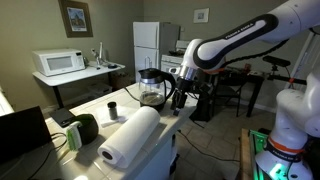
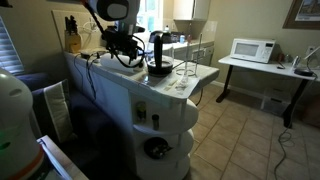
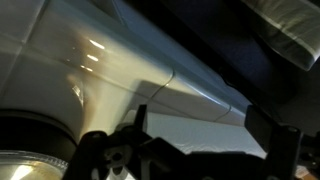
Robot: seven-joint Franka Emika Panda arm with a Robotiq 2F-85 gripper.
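Observation:
My gripper is open in the wrist view, its dark fingers wide apart and no object held between them. In the first exterior view the gripper [image 1: 178, 97] hangs over the right edge of the counter, right of a glass pot with a black top [image 1: 153, 90]. A white paper roll [image 1: 130, 137] lies along the counter nearer the camera. Part of a round, shiny-rimmed vessel [image 3: 28, 158] shows at the wrist view's lower left. Whether the pale surface beyond the fingers is roll or counter, I cannot tell.
A dark cup [image 1: 112, 109] and a green-and-black rounded object [image 1: 86, 128] stand on the counter's left. A white microwave [image 2: 253, 50] sits on a separate table [image 2: 262, 68]. Open tiled floor [image 2: 235, 140] lies between that table and the counter.

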